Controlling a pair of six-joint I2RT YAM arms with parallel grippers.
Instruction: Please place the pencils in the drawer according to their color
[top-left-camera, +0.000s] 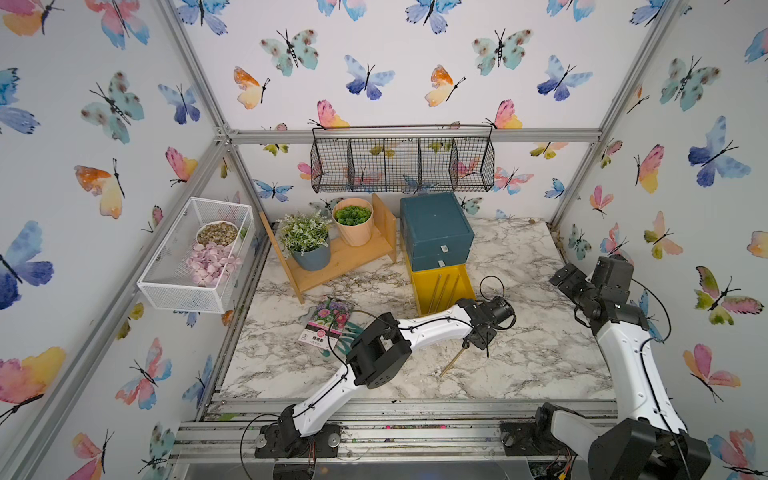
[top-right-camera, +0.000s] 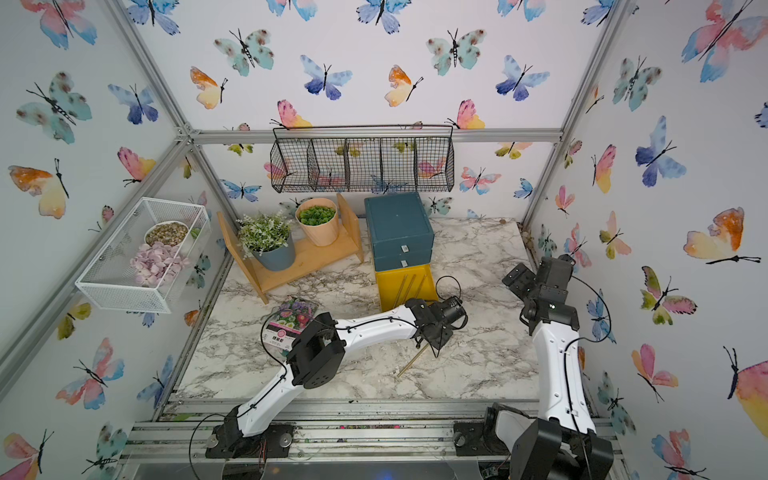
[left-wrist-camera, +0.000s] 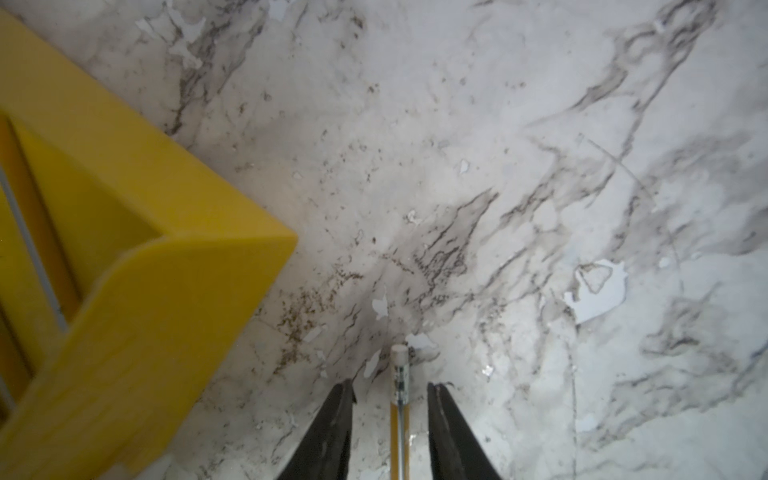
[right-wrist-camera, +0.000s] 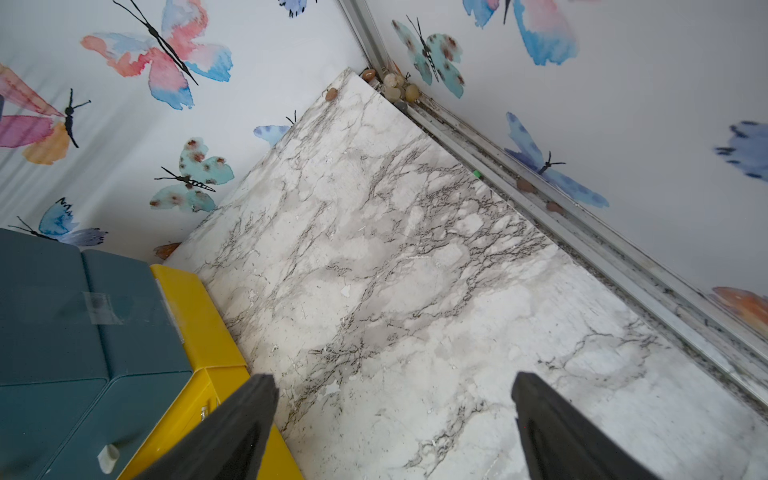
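A yellow pencil (top-left-camera: 450, 365) (top-right-camera: 409, 364) lies on the marble table in front of the open yellow drawer (top-left-camera: 421, 284) (left-wrist-camera: 184, 320), which holds several pencils (top-left-camera: 442, 292). My left gripper (top-left-camera: 485, 342) hangs over that pencil, its fingertips apart on either side of the pencil's metal-tipped end in the left wrist view; whether they touch it I cannot tell. My right gripper (top-left-camera: 565, 280) stands open and empty at the right side, above the table.
Teal drawers (top-left-camera: 436, 224) sit above the yellow drawer. A wooden shelf (top-left-camera: 336, 272) with two potted plants is to the left, a seed packet (top-left-camera: 324, 320) in front of it. The table's right rear is clear (right-wrist-camera: 384, 280).
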